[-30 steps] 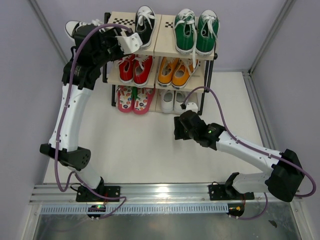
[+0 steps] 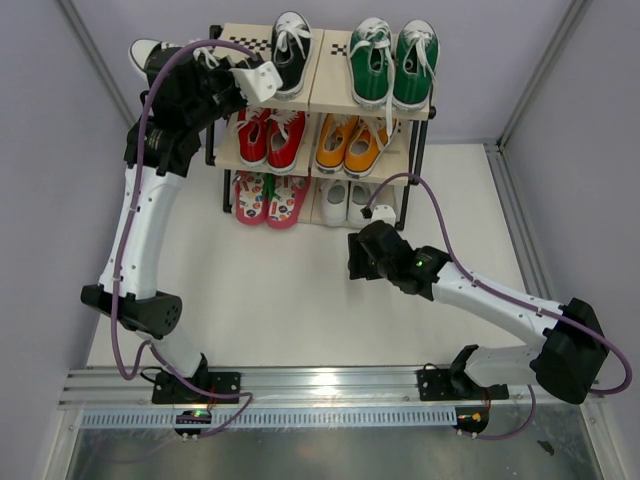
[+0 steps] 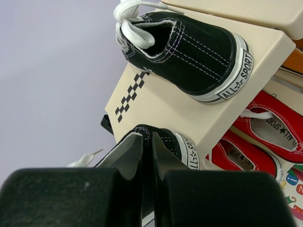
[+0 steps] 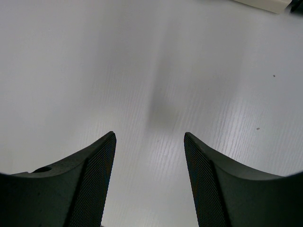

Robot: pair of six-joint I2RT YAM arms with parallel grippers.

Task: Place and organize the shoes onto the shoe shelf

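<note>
My left gripper is shut on a black shoe (image 3: 179, 149) at the left end of the top shelf (image 3: 246, 94), mostly behind the arm in the top view. A second black shoe (image 2: 292, 55) stands on that shelf, with two green shoes (image 2: 415, 65) to its right. Red (image 2: 282, 140) and orange (image 2: 365, 150) shoes fill the middle level; pink patterned (image 2: 285, 200) and white shoes (image 2: 333, 202) sit on the bottom. My right gripper (image 2: 362, 260) is in front of the rack, open with only bare surface between its fingers.
The white floor (image 2: 280, 300) in front of the rack is clear. Grey walls (image 2: 580, 200) bound the area on both sides. The rack's dark posts stand at either side.
My left gripper has shifted slightly to the right with the black shoe, less of which shows left of the arm. The right arm has not visibly moved.
</note>
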